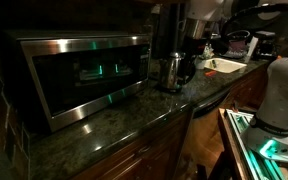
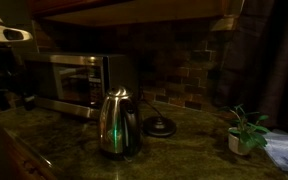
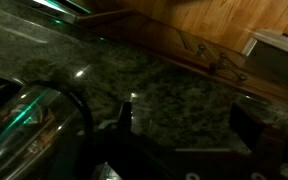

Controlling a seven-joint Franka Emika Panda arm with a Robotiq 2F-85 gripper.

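Note:
A shiny metal kettle (image 2: 118, 128) with a dark handle stands upright on the dark stone counter (image 2: 199, 158). In exterior view 1 the kettle (image 1: 169, 72) is just beyond the microwave's right end, with my gripper (image 1: 190, 70) close to its right side. The wrist view looks down on the counter; part of the kettle (image 3: 32, 130) fills the lower left, outside the fingers. My gripper is open, with only bare counter showing between its fingers. At the left edge of exterior view 2, the arm and dark gripper are partly cut off.
A silver-framed microwave (image 1: 89, 75) sits against the wall. Beside the kettle lies a round black base (image 2: 159, 126). Farther right are a potted plant (image 2: 246, 132) and a pale cloth (image 2: 285, 150). A sink (image 1: 224, 64) is at the back right.

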